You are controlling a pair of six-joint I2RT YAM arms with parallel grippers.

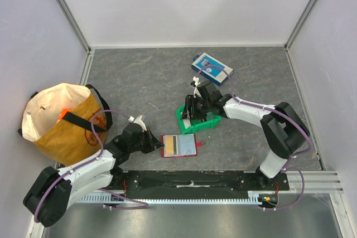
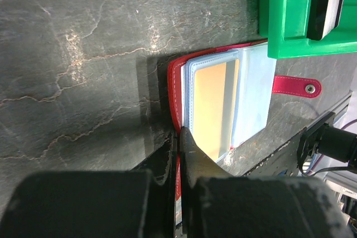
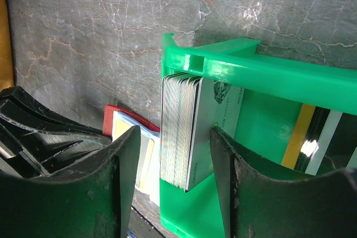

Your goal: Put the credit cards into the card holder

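Note:
The red-edged card holder lies open on the table, its clear sleeves facing up and a tan panel inside. At its left edge my left gripper is shut; whether the thin cover edge is pinched between the fingers cannot be made out. A stack of cards stands on edge at the left end of the green tray. My right gripper is part open over the stack. Its right finger is against or very near the stack's face, and a gap shows before the left finger.
More cards stand in the tray's other part, with a yellow one among them. A blue-and-white box lies behind the tray. The tan bag is at the left. Bare table lies between bag and tray.

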